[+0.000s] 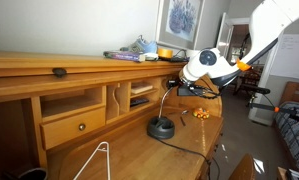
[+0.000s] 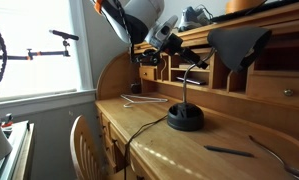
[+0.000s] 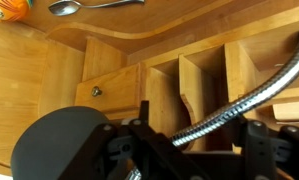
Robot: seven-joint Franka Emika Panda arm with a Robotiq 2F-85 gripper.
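Note:
A desk lamp stands on the desk; its round black base (image 2: 186,117) rests on the wood in exterior view 2. From there a bendy metal neck (image 3: 251,100) rises, crossing the wrist view from bottom left to top right. The dark lampshade (image 2: 239,47) hangs at the neck's upper end. My gripper is at the neck, its black fingers (image 3: 141,125) standing apart, part open. The neck passes across the gap between them; whether it touches either finger is unclear. In exterior view 1 the gripper is small and merges with the dark shade.
Behind the lamp runs the hutch with cubbies and a small drawer (image 1: 74,126). A spoon (image 3: 89,5) and an orange item (image 3: 7,10) lie farther along the desk. A white hanger (image 1: 93,158) and a black cable (image 1: 194,152) are also on the desktop.

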